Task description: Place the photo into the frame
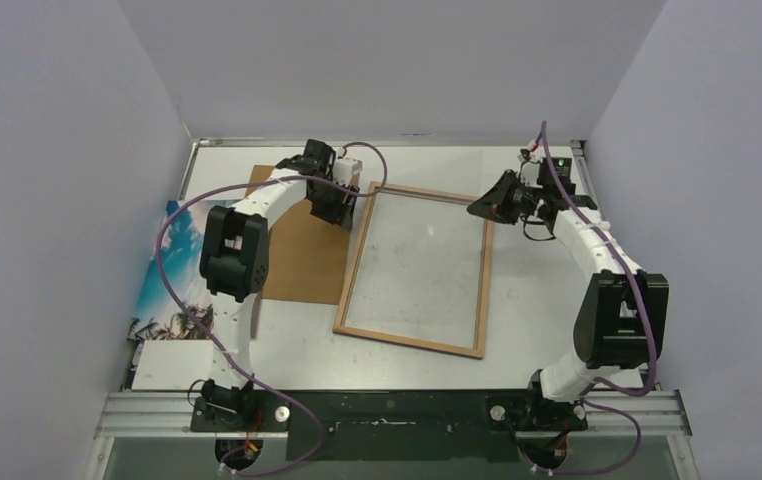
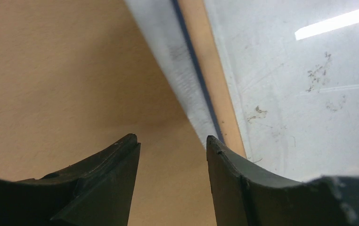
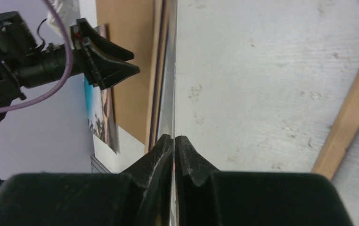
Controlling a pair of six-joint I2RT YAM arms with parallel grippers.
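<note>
The photo (image 1: 174, 275), a beach scene with palms and blue sky, lies at the far left of the table. An empty wooden frame (image 1: 409, 341) lies at the centre, the white tabletop visible inside it. My right gripper is shut on the edge of a thin clear sheet (image 3: 170, 89), seen nearly edge-on in the right wrist view. From above, this gripper is over the frame's back right corner. My left gripper stands open above the brown backing board (image 1: 302, 270), beside the frame's left bar, with nothing between its fingers.
The white tabletop (image 1: 173, 365) lies bare at the front left, below the photo. The backing board sits close to the frame's left side. Table space is free at the front and to the frame's right. Purple cables loop over both arms.
</note>
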